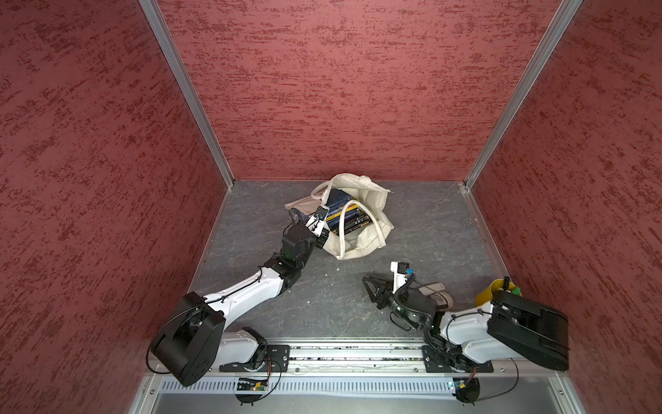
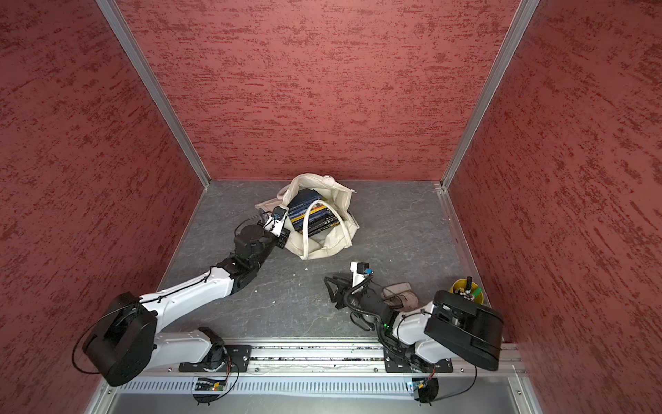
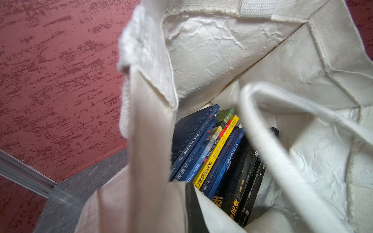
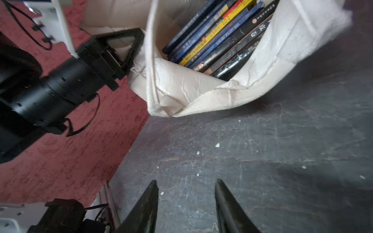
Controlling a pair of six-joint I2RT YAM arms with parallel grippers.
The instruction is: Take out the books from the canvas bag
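Note:
The canvas bag (image 1: pixel 375 243) lies at the back middle of the table, its mouth turned toward the arms. Several books (image 3: pixel 217 155) are packed inside it, spines up, in blue, green, yellow and black. At the bag's left rim, my left gripper (image 1: pixel 322 234) is shut on the canvas; one black fingertip (image 3: pixel 194 211) shows against the cloth. My right gripper stands open with only tabletop between its fingers, in front of the bag and apart from it. A white handle (image 3: pixel 268 155) of the bag arches across the opening, in front of the books.
A grey, crumpled item (image 2: pixel 401 295) lies beside the right arm. Near the right wall stands a yellow container (image 2: pixel 458 284) holding small things. The table (image 1: pixel 438 224) to the right of the bag is bare.

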